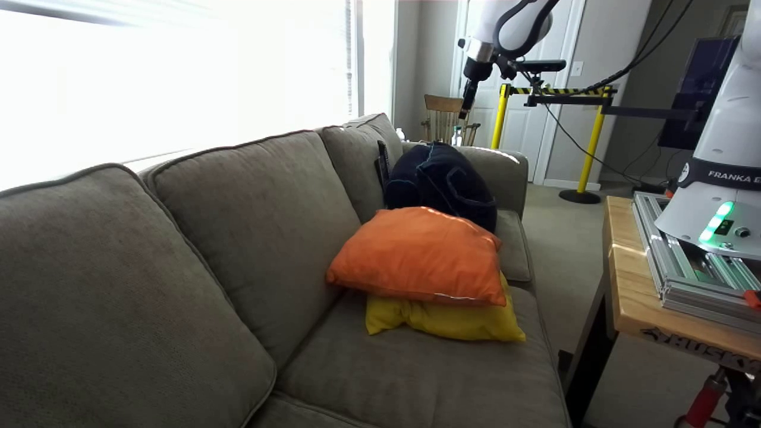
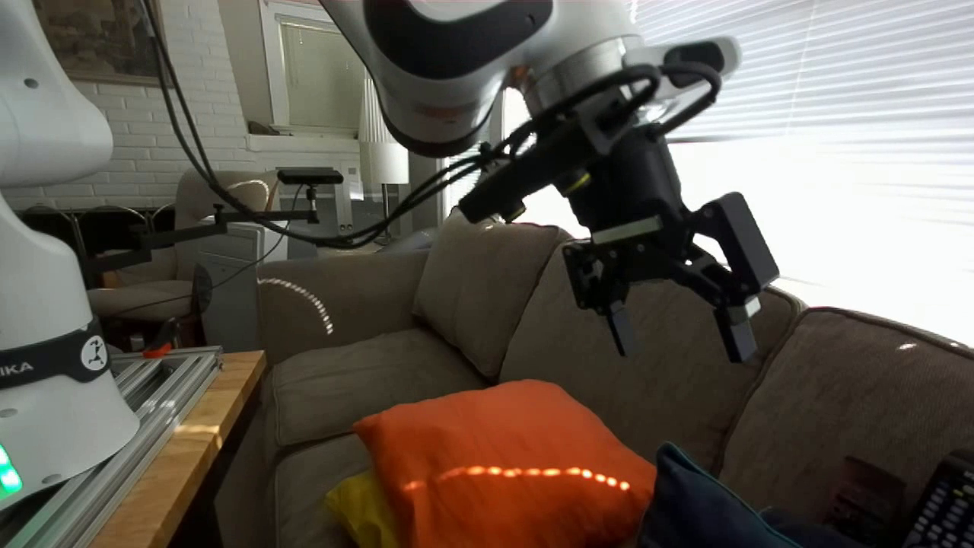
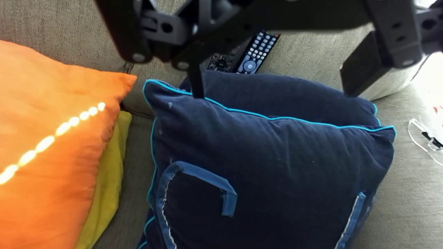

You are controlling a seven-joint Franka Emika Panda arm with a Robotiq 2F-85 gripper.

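My gripper (image 2: 680, 345) hangs open in the air above the couch, with nothing between its fingers. In the wrist view its two fingers stand wide apart over the top edge of a dark blue pillow (image 3: 265, 166) with light blue piping. Behind that pillow is another dark blue pillow (image 3: 286, 93). An orange pillow (image 1: 421, 253) lies on top of a yellow pillow (image 1: 456, 321) on the middle seat. Leaning by the backrest are two remotes, one with a grey dial (image 3: 249, 65) and a darker one (image 3: 220, 62) partly hidden by the gripper.
The grey-brown couch (image 1: 399, 378) has bare seat room on its near side. A wooden workbench (image 1: 628, 285) carries the arm's base. White cable-like items (image 3: 432, 139) lie at the right in the wrist view. Yellow barrier posts (image 1: 592, 146) stand behind.
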